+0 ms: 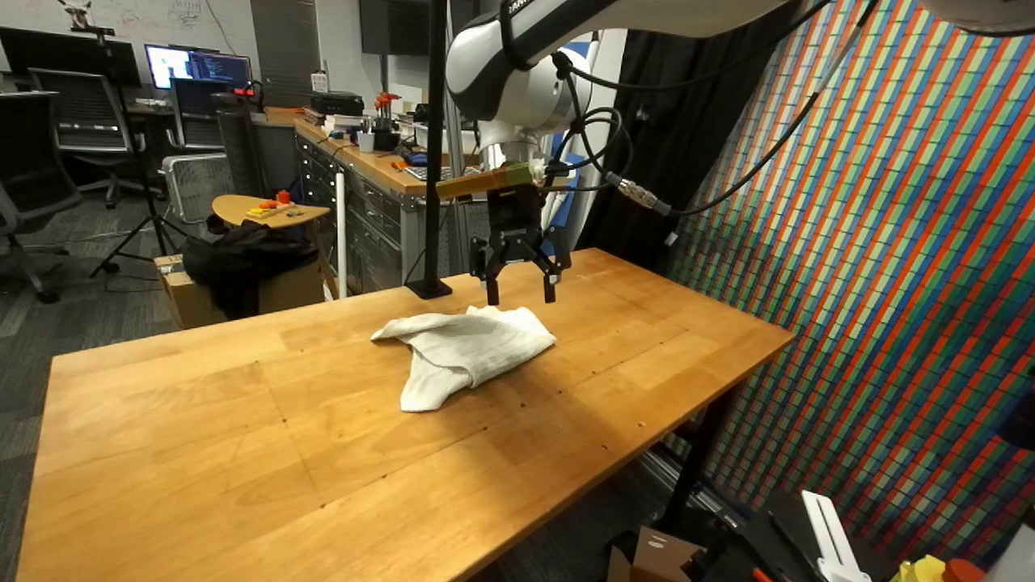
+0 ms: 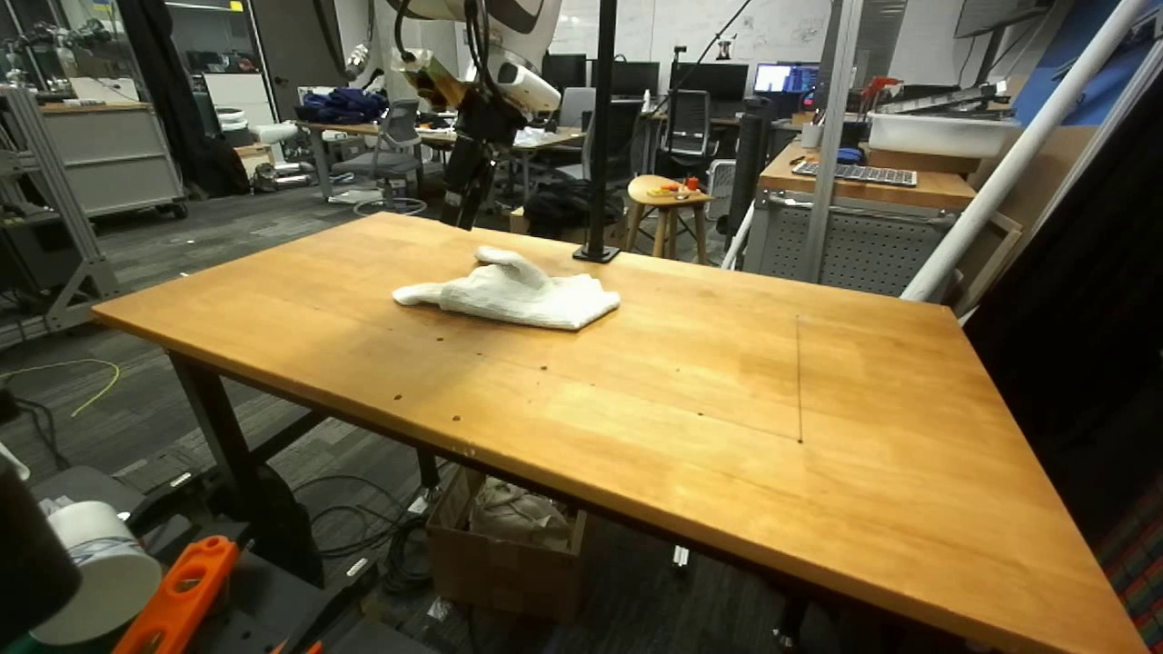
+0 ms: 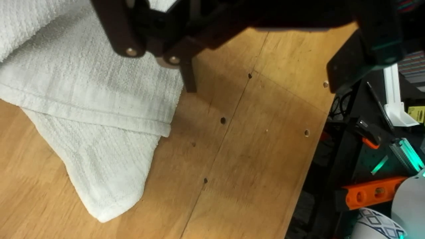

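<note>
A crumpled white towel [image 1: 480,344] rests on the wooden table, its folds overlapping and one corner stretched out toward the front in exterior view 1. Exterior view 2 shows the same towel [image 2: 518,296] with a raised fold on top. My gripper [image 1: 521,294] hangs open above the table near the towel's right end, with nothing between its fingers. In the wrist view the towel [image 3: 99,99] fills the left side, and the open gripper spans bare wood at the towel's edge. The fingertips are dark in exterior view 2, where the gripper [image 2: 458,218] appears behind the table's far edge.
Around the towel the wooden table [image 1: 242,466] is bare. A black post [image 1: 428,288] stands at its back edge, close to my arm. Beyond the table's edge in the wrist view lie an orange level [image 3: 374,193] and other tools.
</note>
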